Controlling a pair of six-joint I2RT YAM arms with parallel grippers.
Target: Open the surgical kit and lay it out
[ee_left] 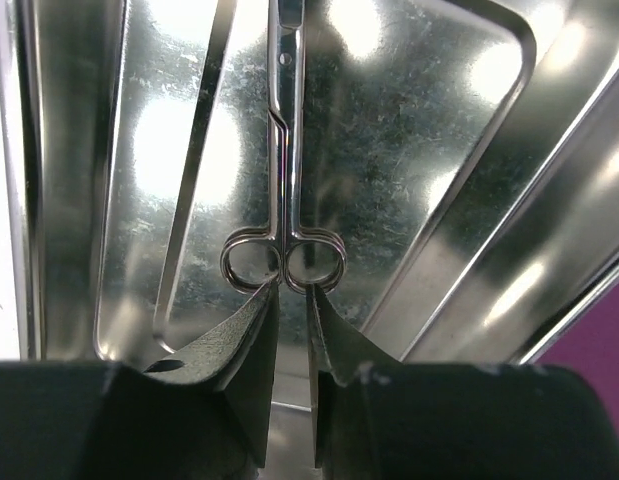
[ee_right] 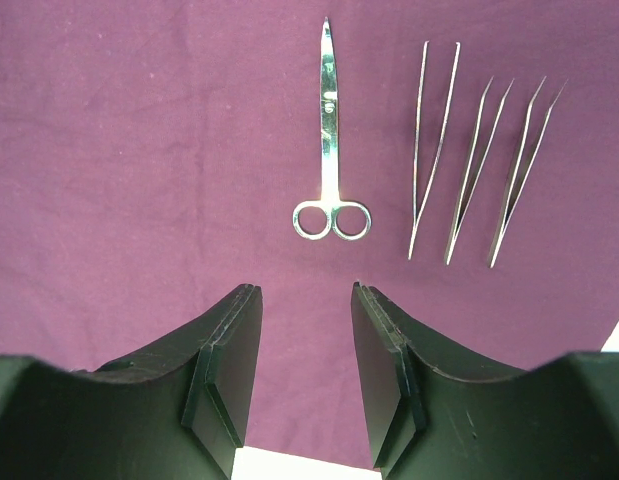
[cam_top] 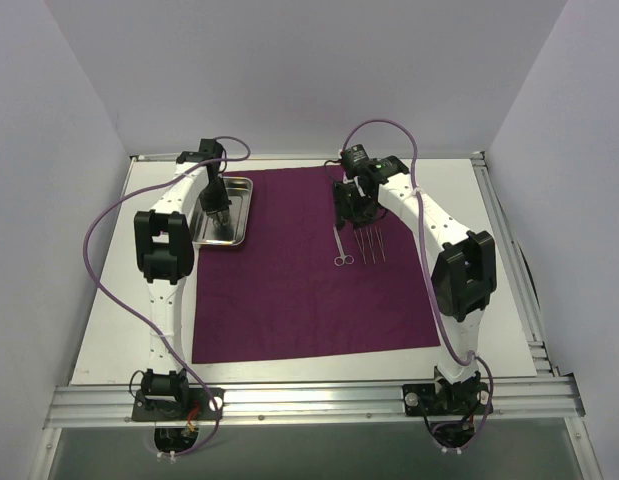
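Observation:
A steel ring-handled instrument (ee_left: 284,160) lies in the metal tray (ee_left: 549,175), its two rings nearest my left gripper. The ring edges look doubled, as if more than one were stacked. My left fingers are slightly apart at the rings, with only a narrow gap and nothing clearly gripped. Over the purple cloth (ee_right: 169,150), my right gripper is open and empty. Beyond its tips lie silver scissors (ee_right: 330,150) and, to their right, three tweezers: one wider (ee_right: 434,150), one in the middle (ee_right: 476,172) and one outermost (ee_right: 522,175).
The tray (cam_top: 251,200) rests at the cloth's back left corner. Bare purple cloth (cam_top: 279,300) fills the middle and front. White table (cam_top: 119,290) shows around the cloth, and purple cables loop beside both arms.

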